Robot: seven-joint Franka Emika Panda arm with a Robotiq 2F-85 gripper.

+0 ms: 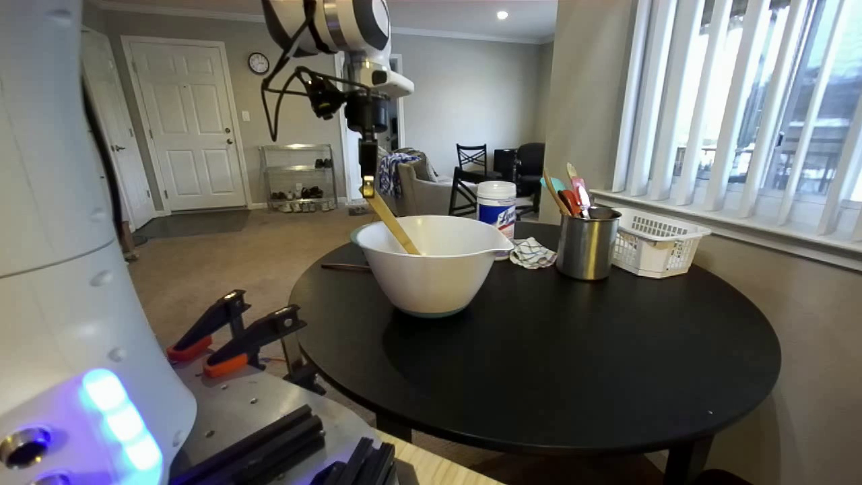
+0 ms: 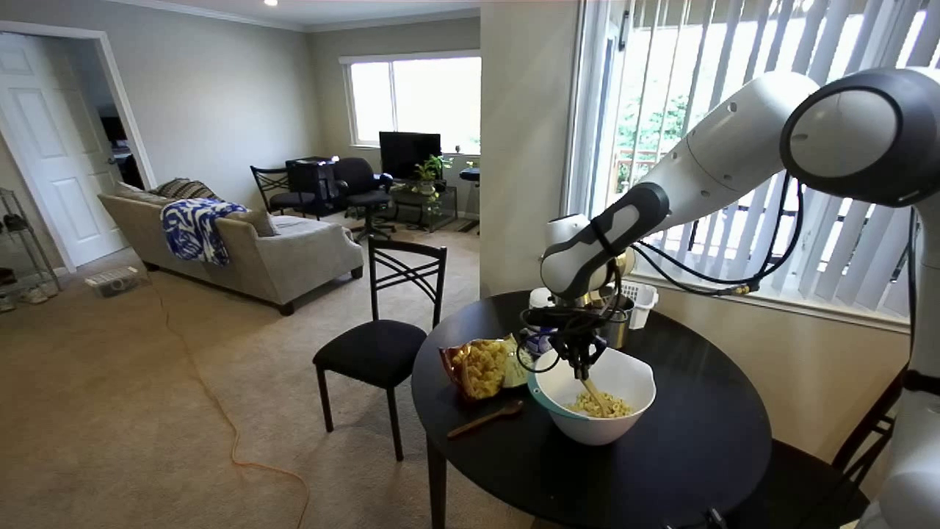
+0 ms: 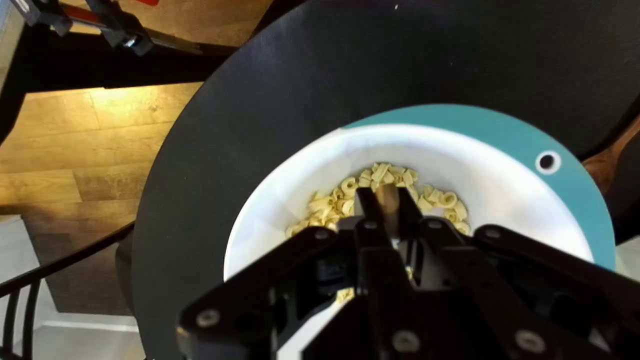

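Observation:
A white mixing bowl with a teal handle stands on the round black table. Curled pasta covers part of its inside. My gripper, above the bowl's left side in exterior view 1, is shut on the upper end of a wooden utensil. The utensil slants down into the bowl, and in exterior view 2 it reaches the pasta; its lower end is hidden in exterior view 1. From the wrist view, the utensil's top shows between the fingers, over the pasta.
A bag of snack curls and a wooden spoon lie beside the bowl. Behind it are a white canister, a cloth, a metal utensil pot and a white basket. The table's front right is clear.

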